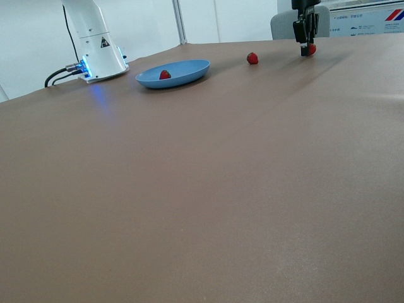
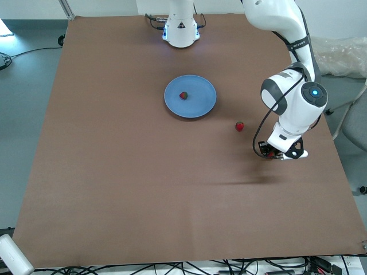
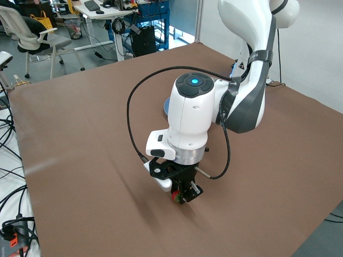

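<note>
A blue plate (image 2: 190, 103) holds a strawberry (image 2: 183, 95); it also shows in the top view (image 1: 189, 72). A second strawberry (image 2: 239, 126) lies on the brown table right of the plate. The arm's black gripper (image 3: 182, 190) is low over the table further right, with a third strawberry (image 3: 175, 197) at its fingers, also seen in the top view (image 1: 312, 48). Whether the fingers are shut on that strawberry is not clear.
The arm's white base (image 2: 180, 31) with cables stands at the back of the table. The table (image 2: 160, 183) is mostly clear in the middle and front. Cables line the near edge.
</note>
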